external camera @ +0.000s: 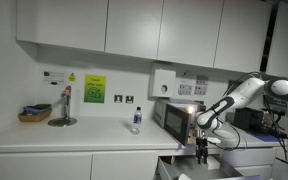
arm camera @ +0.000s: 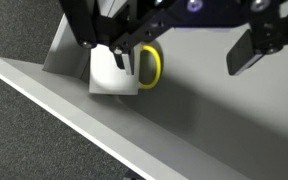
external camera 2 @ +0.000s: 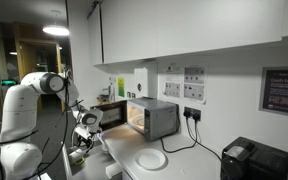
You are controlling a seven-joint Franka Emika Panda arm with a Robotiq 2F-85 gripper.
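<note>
In the wrist view my gripper stands open above a grey drawer (arm camera: pixel 94 115), its fingers (arm camera: pixel 246 53) wide apart. A white block-like item (arm camera: pixel 112 76) lies in the drawer, partly covered by the gripper's left side. Close against it is a yellow ring-shaped item (arm camera: pixel 156 67), also partly covered. No object shows held between the fingers. From the front, the gripper (external camera: pixel 202 156) points down at the open drawer below the counter. Exterior view 2 shows the arm reaching down there too, with contents too small to make out.
A microwave (external camera: pixel 174 118) sits on the counter just behind the arm. Further left are a water bottle (external camera: pixel 137 121), a tap (external camera: pixel 66 105) and a basket (external camera: pixel 34 113). A white plate (external camera 2: pixel 150 159) and a black appliance (external camera 2: pixel 255 160) appear in exterior view 2. The left counter has free room.
</note>
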